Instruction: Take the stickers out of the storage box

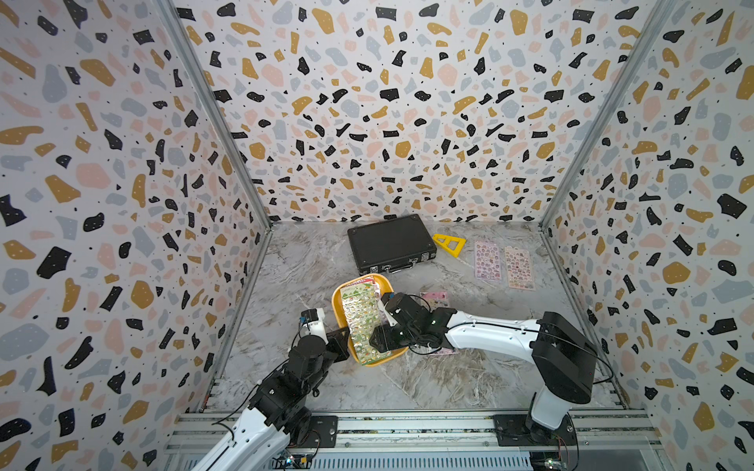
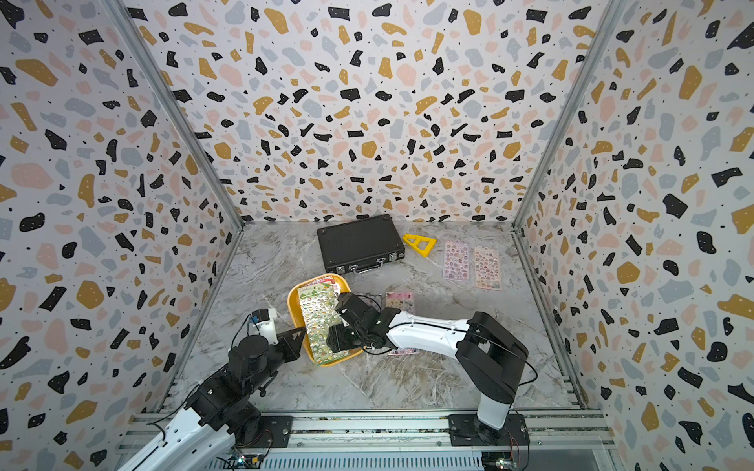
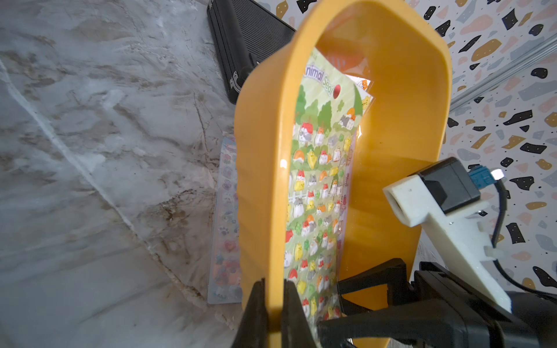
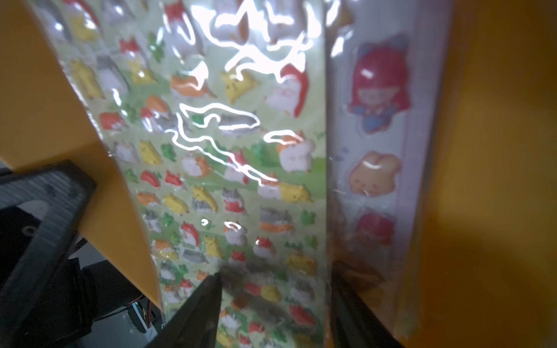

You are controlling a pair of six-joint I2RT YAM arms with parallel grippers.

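Note:
The orange storage box (image 1: 340,312) holds stacked sticker sheets, an animal sheet (image 1: 359,310) on top and a pink-figure sheet (image 4: 371,174) beneath. In the left wrist view my left gripper is shut on the box's near wall, its fingers either side of the rim. My right gripper is inside the box over the sheets, its blurred fingers part open at the animal sheet's edge; whether they touch it is unclear.
A black case (image 1: 390,241) and a yellow triangle (image 1: 448,243) lie behind. Two sticker sheets (image 1: 487,260) lie back right; another pink sheet (image 2: 399,300) is partly under the right arm. Table is clear at left.

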